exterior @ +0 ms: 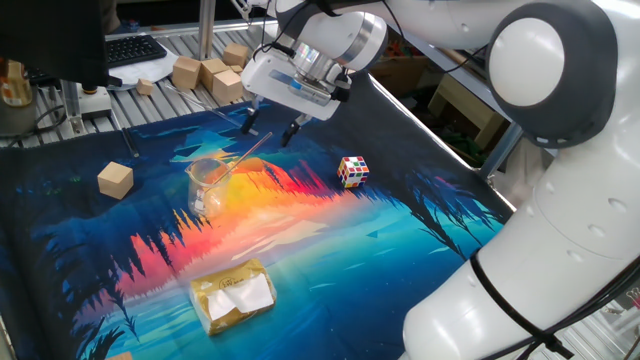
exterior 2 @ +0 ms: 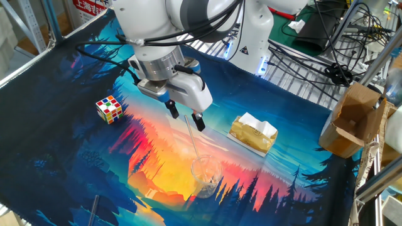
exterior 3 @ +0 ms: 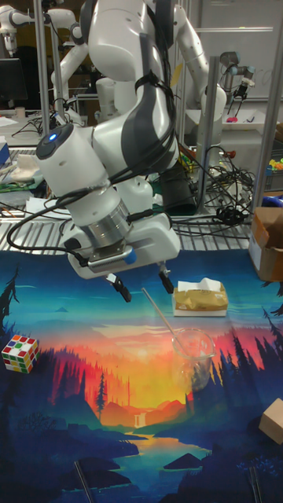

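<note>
My gripper (exterior: 270, 134) hangs above the mat with its two dark fingers spread apart and the rod's upper end between them. Below it in exterior view 1 stands a clear beaker (exterior: 203, 190), upright, with a thin rod (exterior: 243, 157) leaning out over its rim. From the other side, the beaker (exterior 2: 206, 176) sits apart from the gripper (exterior 2: 186, 115), and the rod (exterior 2: 191, 135) slants up toward the fingers. In exterior view 3 the rod's upper end lies near the right finger; whether they touch cannot be told. A Rubik's cube (exterior: 352, 171) rests on the mat.
A gold tissue pack (exterior: 233, 297) lies on the mat, and a wooden block (exterior: 116, 180) sits near its far left part. More wooden blocks (exterior: 213, 72) stand off the mat. An open cardboard box (exterior 2: 352, 120) is at the side. Bare mat surrounds the cube.
</note>
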